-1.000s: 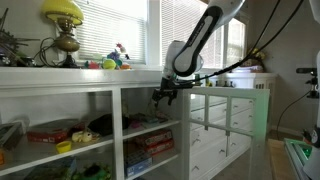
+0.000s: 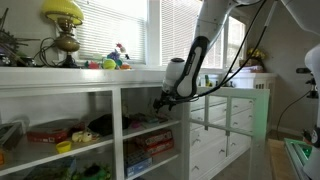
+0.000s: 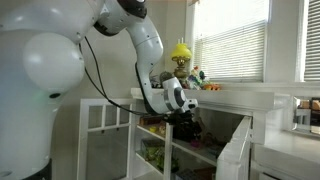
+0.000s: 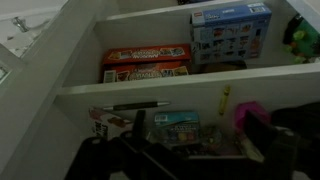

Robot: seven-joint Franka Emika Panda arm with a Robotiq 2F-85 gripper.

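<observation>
My gripper (image 2: 161, 103) hangs at the opening of the white cabinet (image 2: 117, 120), facing its shelves. Exterior view 2 also has the gripper (image 3: 188, 124) just in front of the compartment. In the wrist view its dark fingers stand wide apart at the lower edge, the gripper open with nothing held between them. Beyond them lie a black pen (image 4: 136, 105), a teal box (image 4: 177, 126), a pink item (image 4: 252, 112) and a small yellow item (image 4: 224, 100). Dim light blurs the smaller things near the fingers.
Another shelf level holds red boxes (image 4: 147, 54) and a blue box (image 4: 230, 32). A white divider (image 4: 190, 88) separates the levels. The open cabinet door (image 2: 232, 115) stands to the right in exterior view 1. A gold lamp (image 2: 67, 35) stands on the countertop.
In exterior view 1 the arm has moved a little left and down, bringing the gripper closer to the shelf opening. The shelf contents look unchanged.
</observation>
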